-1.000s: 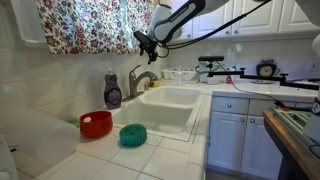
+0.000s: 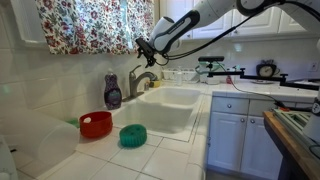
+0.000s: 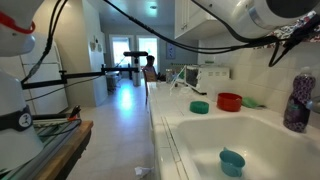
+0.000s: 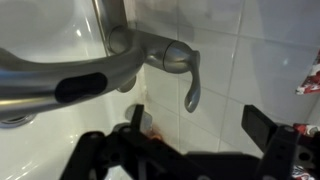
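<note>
My gripper (image 2: 143, 50) hangs above the back of the sink, near the faucet. In the wrist view the gripper is open, its dark fingers (image 4: 258, 126) wide apart with nothing between them. Below it the metal faucet (image 4: 165, 52) and its lever (image 4: 193, 85) stand against the tiled wall. A teal cup (image 3: 232, 163) sits inside the white sink (image 3: 192, 146). On the tiled counter are a red bowl (image 2: 96, 124) and a green bowl-like item (image 2: 132, 135).
A dark bottle (image 2: 112, 92) stands by the wall, left of the faucet. Patterned curtain (image 2: 90, 25) hangs over the sink. A dish rack (image 2: 180, 75) and a clock (image 2: 266, 69) are farther back. Wooden edge (image 2: 292, 145) lies at the right.
The arm above the sink has shifted slightly, its gripper end now a little lower near the faucet. The bowls, bottle and counter items look unmoved.
</note>
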